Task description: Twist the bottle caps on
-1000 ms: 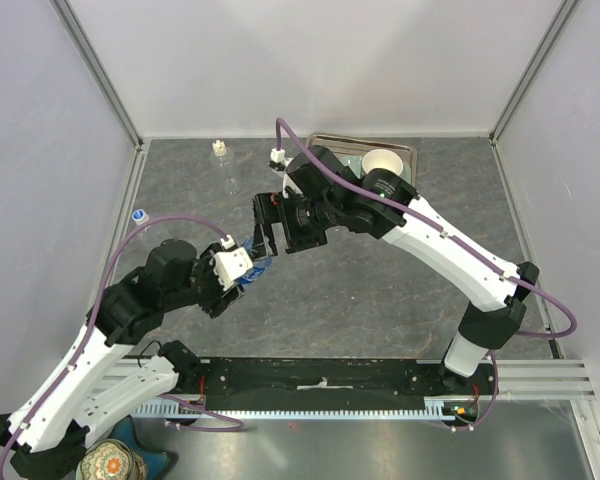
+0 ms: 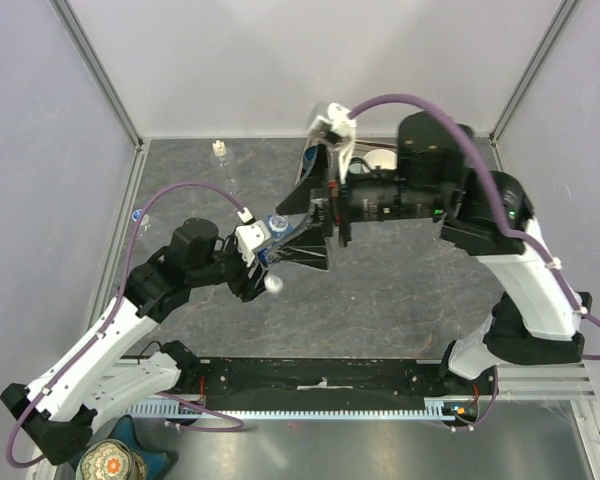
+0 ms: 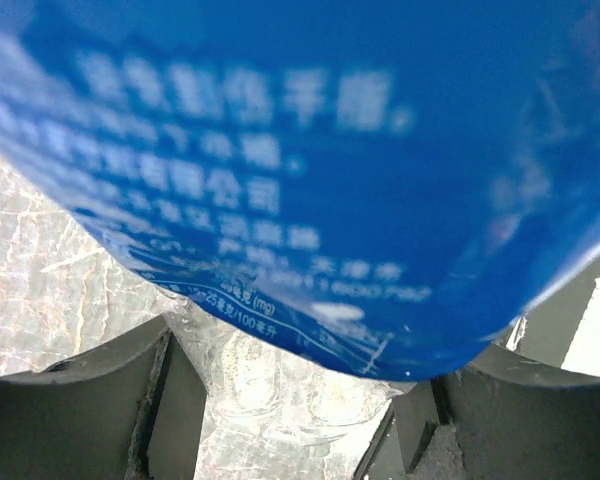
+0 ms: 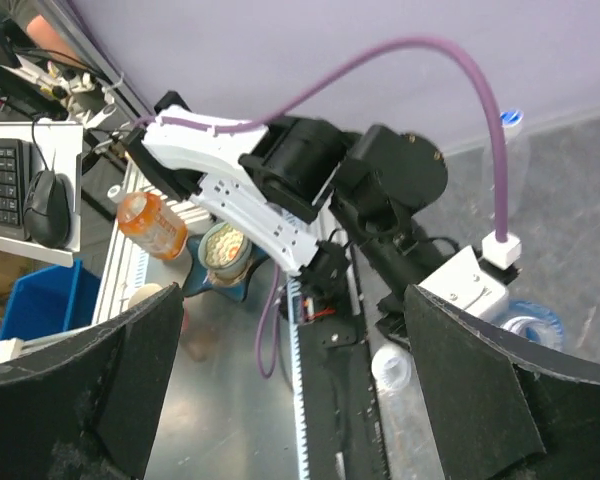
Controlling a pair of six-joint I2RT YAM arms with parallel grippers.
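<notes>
My left gripper (image 2: pixel 260 262) is shut on a clear bottle with a blue label (image 3: pixel 280 180), whose label fills the left wrist view. The bottle's round mouth (image 4: pixel 530 328) faces up in the right wrist view, with no cap visible on it. Over and right of the bottle, my right gripper (image 2: pixel 302 226) is spread open, nothing between its fingers. A small white round thing (image 2: pixel 273 284), apparently a cap, shows just below the left gripper; whether it rests on the table I cannot tell.
A clear bottle with a pale cap (image 2: pixel 220 150) stands at the back left, and a blue-capped one (image 2: pixel 139 216) near the left wall. Behind the right arm a tray and white bowl (image 2: pixel 381 159) are partly hidden. The front right of the table (image 2: pixel 400 310) is clear.
My right gripper has risen closer to the camera and opened wide. The left gripper and bottle have shifted right. The small white thing now shows where bare table was before.
</notes>
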